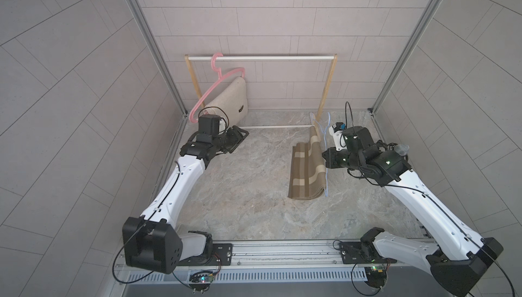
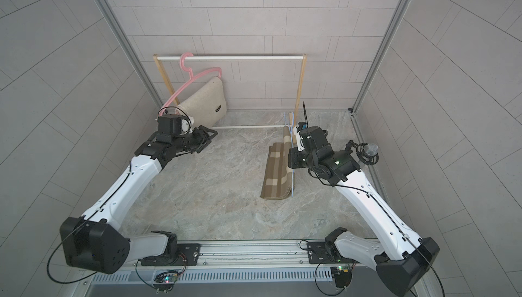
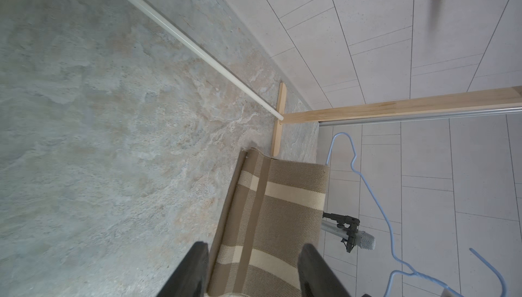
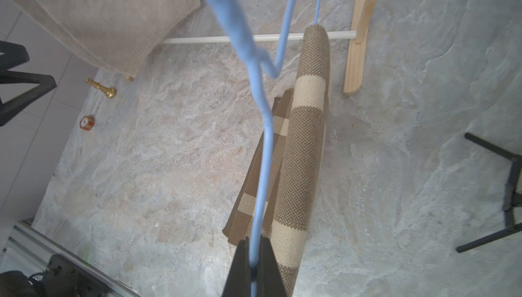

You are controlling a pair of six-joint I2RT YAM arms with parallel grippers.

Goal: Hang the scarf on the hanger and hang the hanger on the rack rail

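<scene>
My right gripper is shut on the thin blue hanger [image 4: 266, 150], which stands edge-on at the right of the workspace. Folded over the hanger's lower bar is the brown scarf [image 4: 299, 177] with cream stripes, its rounded fold uppermost; in the top left view the scarf [image 1: 308, 169] appears as a narrow panel left of the hanger. Whether its lower edge touches the table cannot be told. My left gripper [image 1: 238, 138] is open and empty at the left, in front of the beige scarf. Its parted fingers [image 3: 191, 267] show at the bottom of the left wrist view.
A rack with a white top rail [image 1: 272, 58] and wooden posts stands at the back. On its left end hangs a pink hanger [image 1: 217, 82] with a beige scarf [image 1: 233, 101]. A gold chess piece [image 4: 102, 88] lies at the left. The middle table is clear.
</scene>
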